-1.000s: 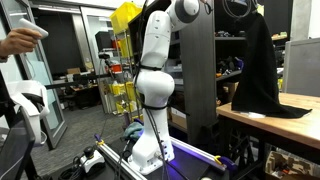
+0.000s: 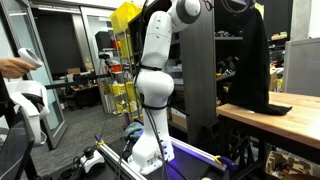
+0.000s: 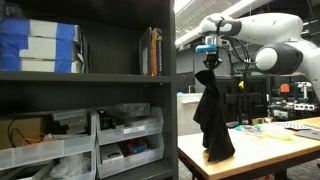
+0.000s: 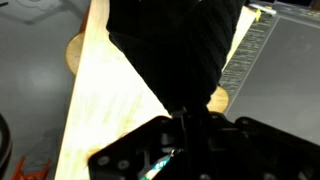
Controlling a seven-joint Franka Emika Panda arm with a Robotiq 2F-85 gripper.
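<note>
A black cloth (image 3: 213,120) hangs in a long fold above the wooden table (image 3: 245,155), its lower end resting on the tabletop. My gripper (image 3: 211,62) is shut on the cloth's upper end, high over the table. In the wrist view the dark cloth (image 4: 180,50) runs away from the gripper and covers much of the bright tabletop; the fingertips are too dark to make out. In exterior view 1 the cloth (image 2: 256,65) hangs at the right, and the gripper is cut off by the top edge.
A dark shelf unit (image 3: 88,76) with bins and books stands beside the table. Light items (image 3: 275,129) lie farther along the tabletop. At the far left of exterior view 1 a person's hand (image 2: 14,68) holds a white device.
The cloth's lower end has drawn left and toward the table's edge, uncovering more tabletop at the right. The person's hand has come lower.
</note>
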